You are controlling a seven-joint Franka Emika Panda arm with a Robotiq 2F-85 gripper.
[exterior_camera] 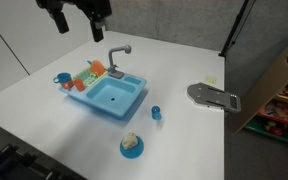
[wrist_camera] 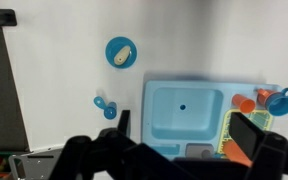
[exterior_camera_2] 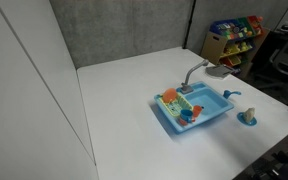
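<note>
My gripper [exterior_camera: 80, 28] hangs high above the table, its fingers spread wide with nothing between them. In the wrist view, the blue toy sink [wrist_camera: 184, 112] lies below the gap between the fingers. Orange cups [wrist_camera: 243, 103] and a blue cup [wrist_camera: 278, 103] are at the sink's rack side. Apart from the sink, a small blue plate [exterior_camera: 132, 153] carries a pale food piece [exterior_camera: 130, 140]. A small blue item [exterior_camera: 156, 111] stands on the table between sink and tray; what it is cannot be told.
A grey faucet [exterior_camera: 117, 55] rises at the sink's back edge. A grey metal tray [exterior_camera: 214, 97] lies flat toward the right. Shelves with coloured bins [exterior_camera: 284, 110] stand beyond the table. White tabletop is clear around the plate.
</note>
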